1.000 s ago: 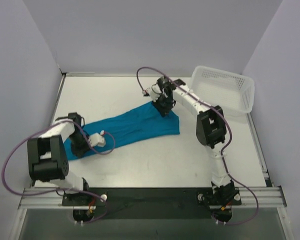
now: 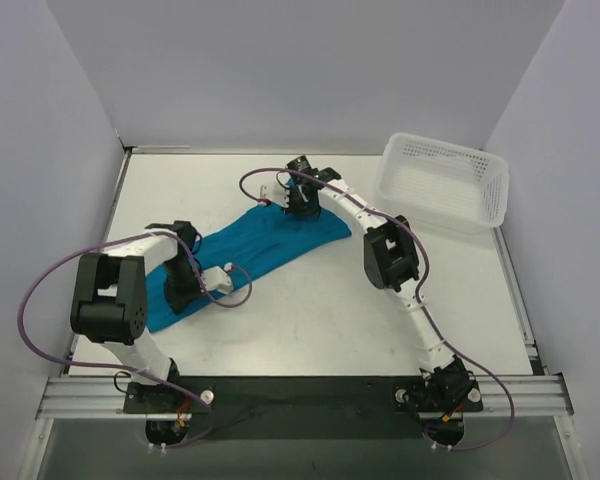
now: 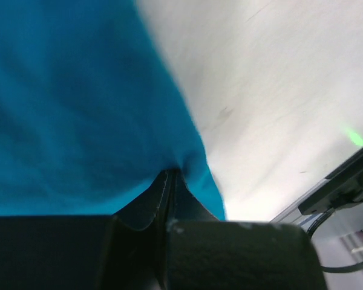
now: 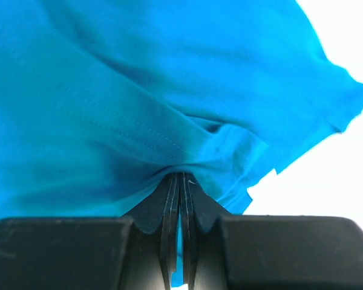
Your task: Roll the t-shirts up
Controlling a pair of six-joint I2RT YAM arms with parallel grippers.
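Note:
A blue t-shirt (image 2: 267,248) lies stretched from the lower left to the upper middle of the white table. My left gripper (image 2: 180,290) is down on its lower-left end; in the left wrist view its closed fingers (image 3: 145,205) press at the cloth's edge, gripping it. At the far end, my right gripper (image 2: 302,205) is shut on the folded upper edge, and the right wrist view shows the fabric (image 4: 109,103) creased and bunched into its fingertips.
A white plastic basket (image 2: 442,180) stands at the back right. The front middle and front right of the table (image 2: 310,330) are bare.
The right gripper has moved leftward with the shirt's far end. The left gripper has shifted slightly right, and the shirt lies a little more diagonally, its left end nearer the front.

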